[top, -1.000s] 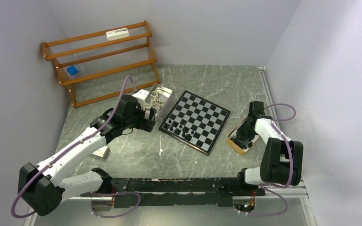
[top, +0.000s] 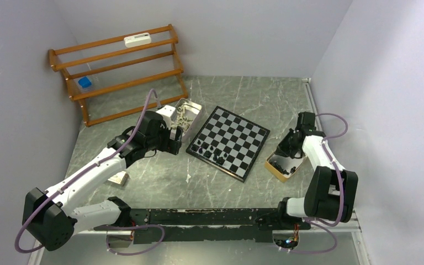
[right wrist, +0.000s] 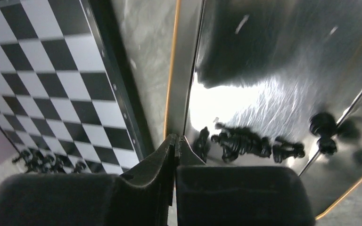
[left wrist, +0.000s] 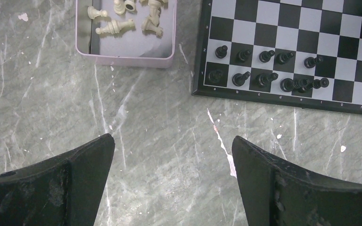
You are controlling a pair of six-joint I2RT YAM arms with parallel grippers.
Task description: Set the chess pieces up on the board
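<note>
The chessboard [top: 233, 132] lies in mid-table, with several black pieces [left wrist: 266, 79] standing on the two rows along its near edge, toward the left. Other black pieces [right wrist: 240, 143] lie loose in a wooden-edged box [top: 275, 173] right of the board. Above that box's board-side edge is my right gripper, shut, with nothing visible between its fingers. My left gripper is open and empty over bare table, left of the board. Cream pieces [left wrist: 115, 27] lie in a pale box [left wrist: 127, 61] beyond it.
A wooden rack [top: 127, 72] stands at the back left. A small box [top: 119, 178] lies near the left arm. Bare table shows in front of the board and behind it; a wall rises close beside the right arm.
My right gripper was further over the black pieces' box a second ago; it has shifted toward the board-side edge. Its fingers have just closed without catching any of the black pieces in the box. The left arm and board look the same.
</note>
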